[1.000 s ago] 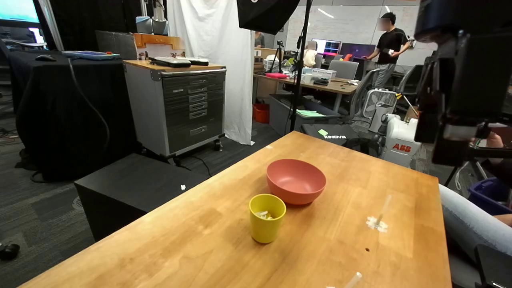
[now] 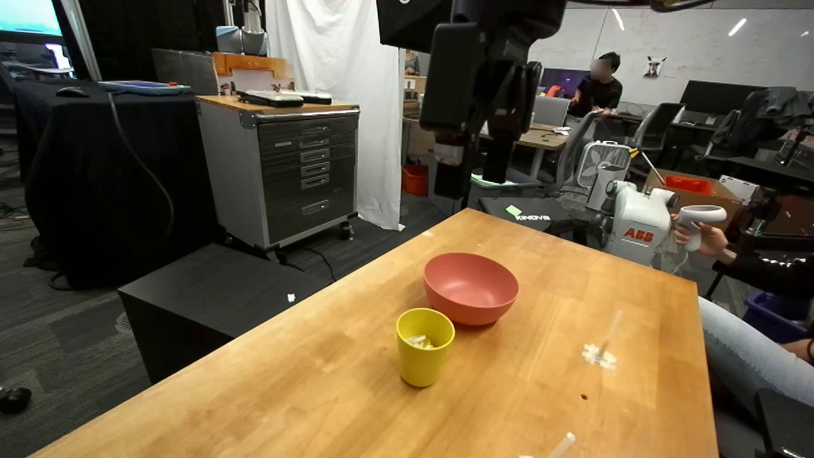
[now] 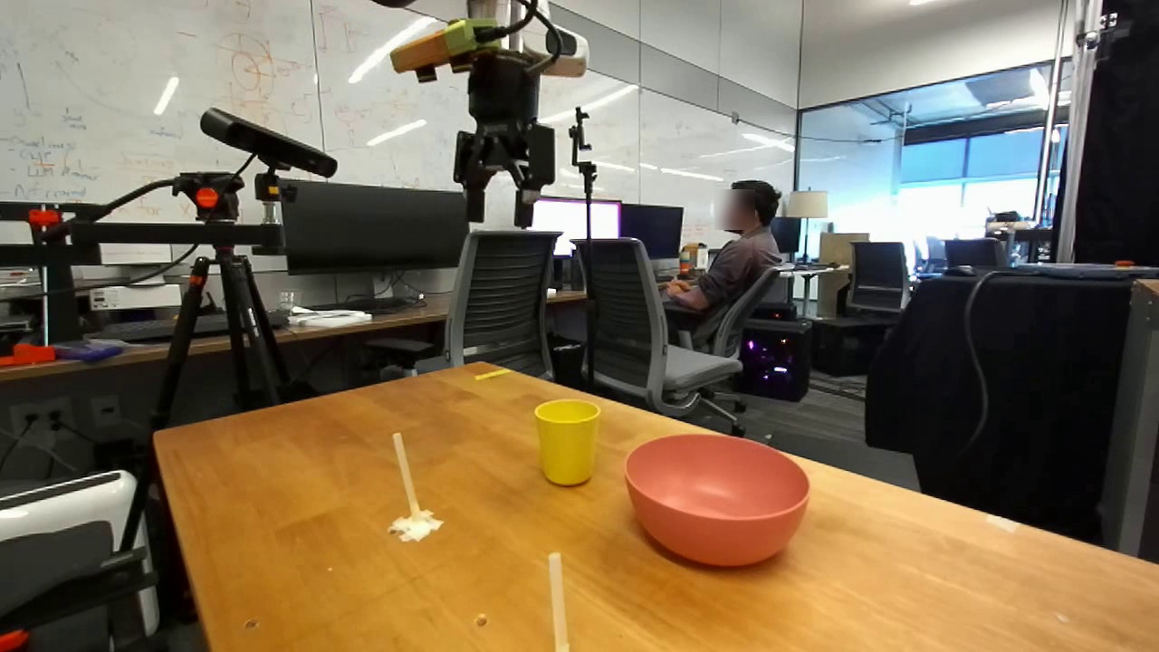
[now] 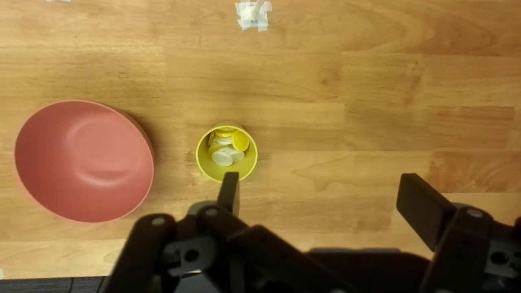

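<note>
A yellow cup (image 2: 421, 365) stands upright on the wooden table, with several white and yellow discs (image 4: 229, 146) inside it. Beside the cup is an empty pink bowl (image 3: 717, 522), close but apart from it in the wrist view. My gripper (image 3: 505, 223) hangs well above the table, fingers pointing down and nothing between them. In the wrist view its fingers are wide open, the left finger (image 4: 228, 193) showing just below the cup's rim and the right finger (image 4: 425, 210) over bare wood.
Two thin upright sticks stand on the table, one (image 3: 405, 476) taped at its base and another (image 3: 557, 603) nearer the second exterior camera. Bare wood (image 4: 351, 122) lies to the cup's right in the wrist view. A person sits beside the table (image 2: 687, 366).
In exterior view 1 my gripper has moved from the right side leftward, now above the nearer part of the table. The cup and bowl have stayed in place.
</note>
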